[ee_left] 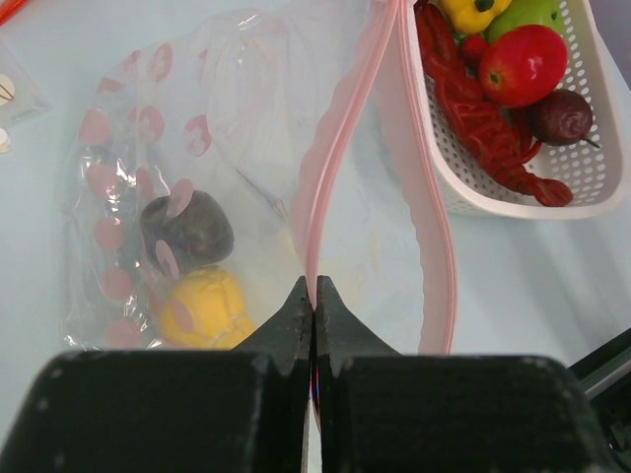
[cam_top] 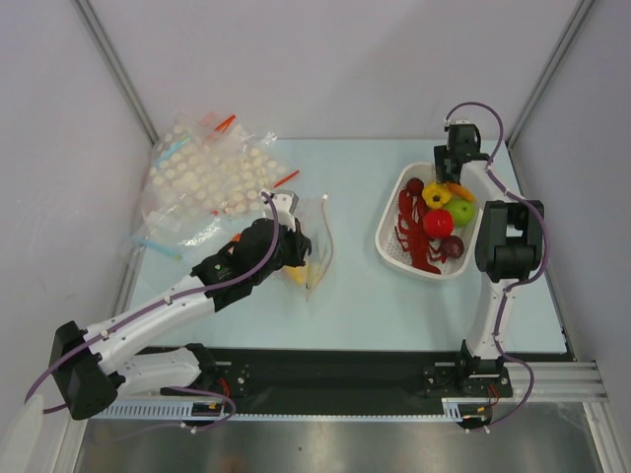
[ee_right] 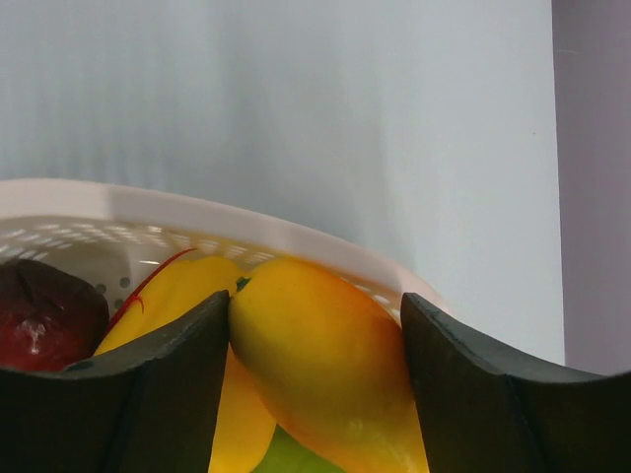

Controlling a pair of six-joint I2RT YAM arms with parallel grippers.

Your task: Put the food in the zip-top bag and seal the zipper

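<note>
The clear zip top bag (ee_left: 266, 108) has a pink rim, and my left gripper is shut on that rim. Its mouth gapes beside the fingers. Inside lie a dark round food (ee_left: 187, 229) and a yellow food (ee_left: 209, 307). Over at the white basket (ee_right: 158, 205), my right gripper has its fingers part open around a yellow-orange food (ee_right: 315, 355). Its fingers lie close against both sides; whether they grip it cannot be told. The food is low in the basket, by the far rim. From the top, that orange food (cam_top: 459, 191) shows partly below the gripper.
In the basket also lie a red lobster-like food (cam_top: 414, 232), a red tomato-like food (cam_top: 439, 223), a green food (cam_top: 460, 210), a yellow pepper (cam_top: 437, 195) and dark round foods. Other clear bags (cam_top: 197, 177) lie at the back left. The middle table is clear.
</note>
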